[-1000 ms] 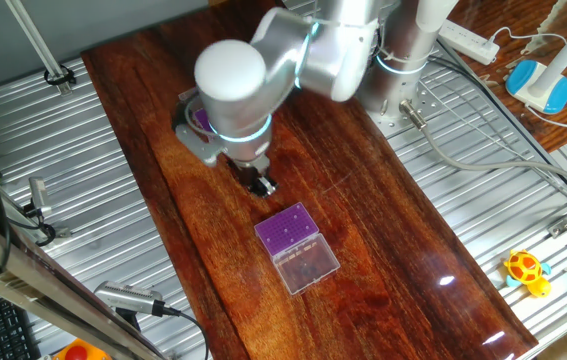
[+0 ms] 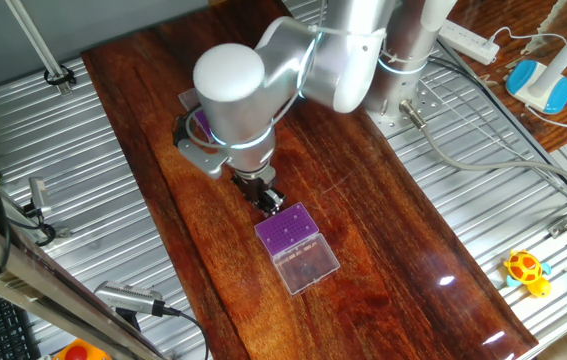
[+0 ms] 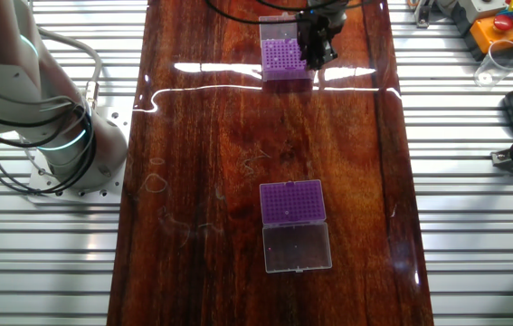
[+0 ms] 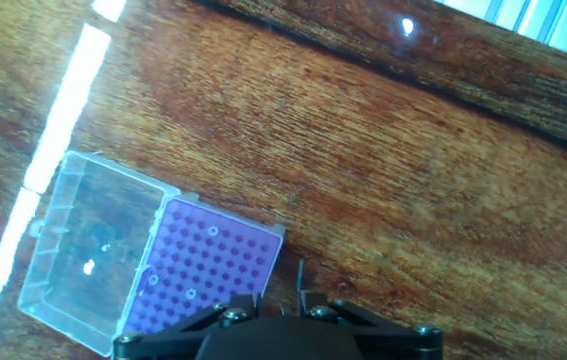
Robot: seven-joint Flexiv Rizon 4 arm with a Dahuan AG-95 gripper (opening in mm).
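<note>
A clear-lidded box with a purple perforated insert [image 2: 287, 229] lies open on the brown table; the wrist view shows a few pale small pieces on its purple grid [image 4: 208, 262]. My gripper [image 2: 271, 203] is low at the edge of the purple half, opposite the lid. In the wrist view, the gripper is beside the insert's corner, its two dark tips apart with bare wood between them. Nothing shows held there. Seen from exterior view 2, the gripper [image 3: 318, 56] stands at the right side of that box's purple grid [image 3: 282, 56].
A second open box with a purple insert [image 3: 292, 201] lies farther along the table, partly behind the arm in exterior view 1. Bare wood [image 3: 211, 181] surrounds both boxes. A toy turtle [image 2: 526, 268] sits off the table.
Over the last second my gripper has moved toward the near box, down to its purple edge. Within the last second my gripper has shifted closer to the box it is now beside. The boxes have stayed put.
</note>
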